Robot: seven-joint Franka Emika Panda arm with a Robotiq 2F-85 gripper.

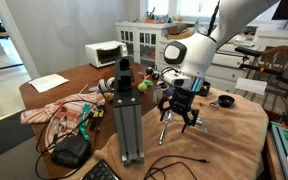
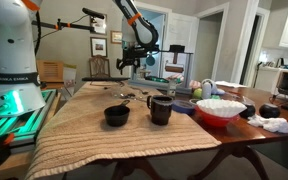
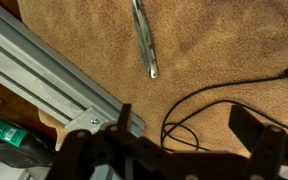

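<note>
My gripper hangs above the brown cloth, fingers apart and nothing between them. In the wrist view, the open gripper shows its two dark fingers at the lower edge, with cloth and black cable below. A slim metal utensil handle lies on the cloth, ahead of the gap and a little left; its other end is cut off at the top edge. From exterior view 1, a spoon-like utensil lies close to the gripper in the picture. In exterior view 2 the gripper appears small at the far side.
A metal post stands left of the gripper, its rail close by in the wrist view. Black cable loops over the cloth. A black bowl, dark mug and red bowl stand at the table's other end.
</note>
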